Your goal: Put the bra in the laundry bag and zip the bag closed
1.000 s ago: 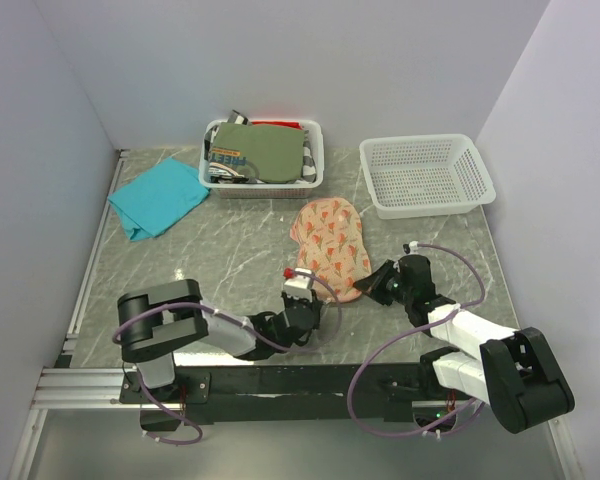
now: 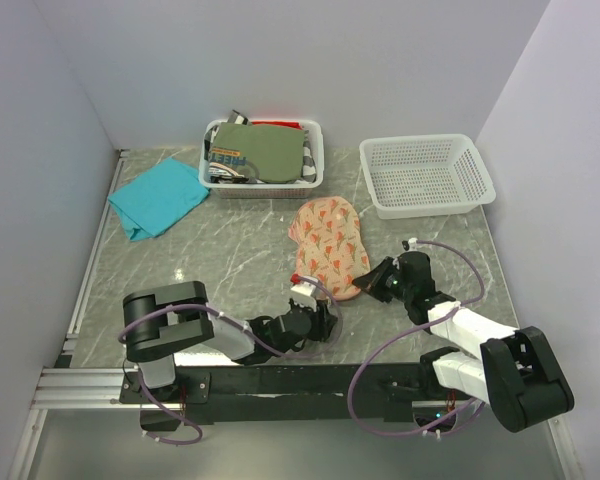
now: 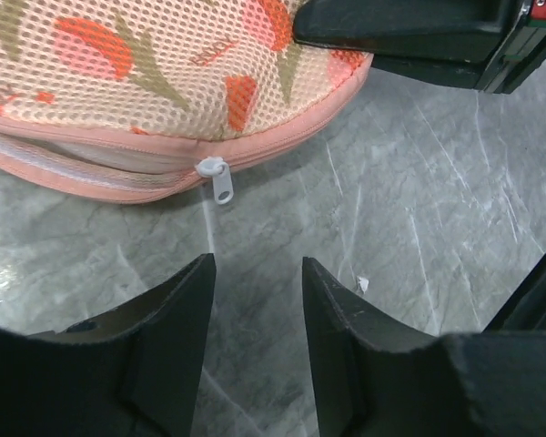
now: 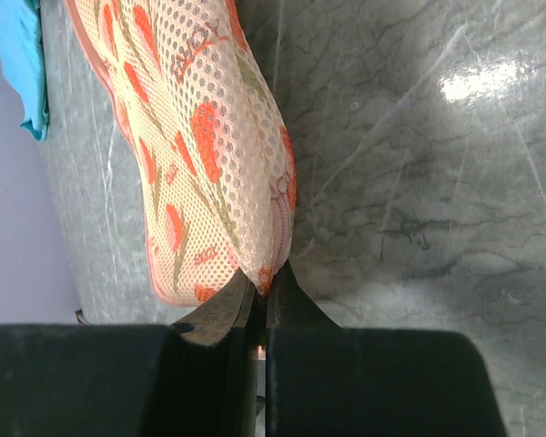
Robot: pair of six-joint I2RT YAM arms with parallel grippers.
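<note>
The mesh laundry bag [image 2: 327, 240], cream with orange flowers, lies on the marble table. My right gripper [image 2: 365, 282] is shut on the bag's right front corner; in the right wrist view its fingers [image 4: 291, 305] pinch bunched mesh. My left gripper [image 2: 318, 322] is at the bag's front edge; in the left wrist view its fingers [image 3: 168, 337] stand apart with nothing between them, just in front of the white zipper pull [image 3: 220, 178] on the pink zip edge. No bra can be made out.
A basket of folded clothes [image 2: 216, 186] stands at the back centre, an empty white basket [image 2: 427, 175] at the back right. A blue cloth [image 2: 158, 195] lies at the left. The table's left middle is clear.
My left gripper has shifted slightly, most recently to the right and toward the front. The right arm and bag look unchanged.
</note>
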